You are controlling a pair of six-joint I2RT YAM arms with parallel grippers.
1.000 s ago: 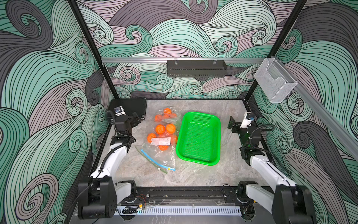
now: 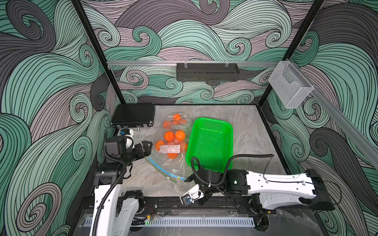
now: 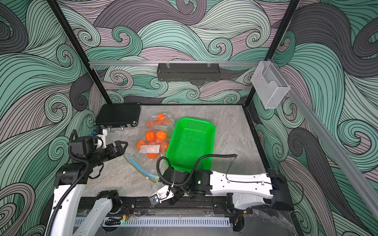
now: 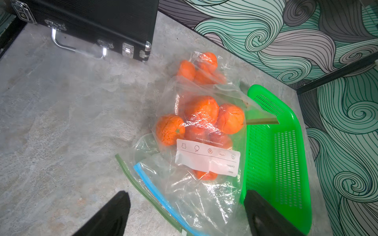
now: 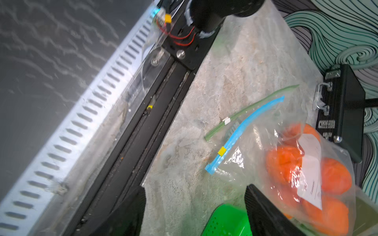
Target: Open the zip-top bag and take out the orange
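Observation:
A clear zip top bag (image 2: 179, 165) lies flat left of the table's middle, its blue zip strip (image 4: 157, 194) toward the near left. Inside, under a white label (image 4: 207, 157), sit several oranges (image 4: 202, 111). A green-edged strip (image 5: 252, 108) runs alongside the zip, and a yellow slider (image 5: 222, 151) shows near the zip's end. My left gripper (image 2: 149, 147) hangs left of the bag, its fingers (image 4: 114, 212) apart with nothing between them. My right gripper is near the table's front edge, beyond the zip's near end, its fingers (image 5: 130, 212) also spread and empty.
A green basket (image 2: 209, 145) stands right beside the bag. Behind it lies another clear bag of oranges (image 2: 175, 120). A black case (image 2: 133, 114) fills the back left corner. Bare table (image 2: 252, 133) lies right of the basket.
My right arm has swung from the right side across the basket to the table's near middle. My left gripper has shifted slightly nearer the front. Bag and basket have not moved.

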